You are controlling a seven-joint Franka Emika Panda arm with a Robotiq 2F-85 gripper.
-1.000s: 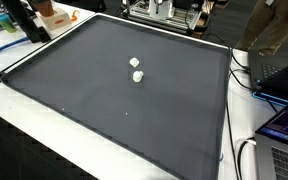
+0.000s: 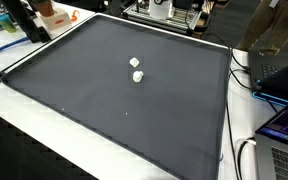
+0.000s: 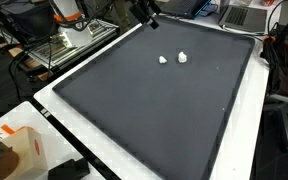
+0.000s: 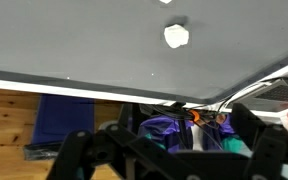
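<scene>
Two small white pieces lie apart on the dark grey board. One white piece [image 2: 138, 76] is the nearer of the pair in exterior view 1, and the other white piece [image 2: 134, 62] is just behind it. In exterior view 2 they appear as a rounder piece [image 3: 182, 57] and a smaller one [image 3: 163, 60]. My gripper stands open over the board's edge, with nothing between its fingers. From the wrist, one white piece [image 4: 176, 36] shows beyond the fingers, while the other is cut off by the top edge.
The dark board [image 3: 134, 95] is otherwise bare, with a white border around it. A laptop [image 2: 284, 125] and cables stand along the right side in exterior view 1. Beyond the border in the wrist view are a blue object [image 4: 64, 118] and tangled cables.
</scene>
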